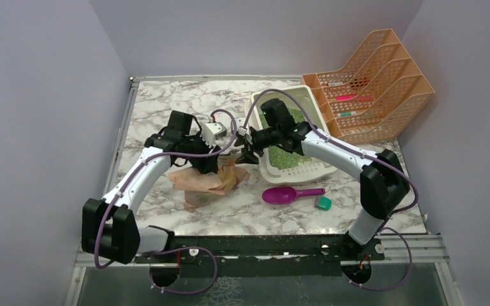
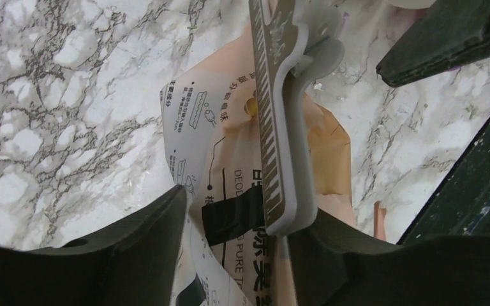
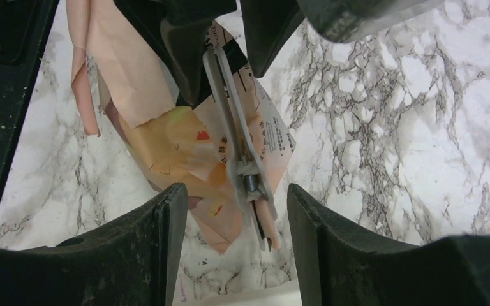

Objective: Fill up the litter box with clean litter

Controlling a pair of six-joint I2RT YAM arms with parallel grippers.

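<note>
A crumpled pinkish paper litter bag (image 1: 194, 185) stands left of centre, a grey clip (image 2: 281, 146) across its top. My left gripper is over the bag at the clip's near end, its fingers apart on either side; whether they touch it is unclear. My right gripper is open at the clip's other end, the clip's tip between and beyond its fingertips in its wrist view. The white litter box (image 1: 265, 172), with green litter (image 1: 290, 158) in it, is at the right, partly under my right arm.
A purple scoop (image 1: 284, 195) and a green block (image 1: 323, 203) lie at the front right. An orange slotted rack (image 1: 376, 95) stands at the back right. The back left of the marble top is clear.
</note>
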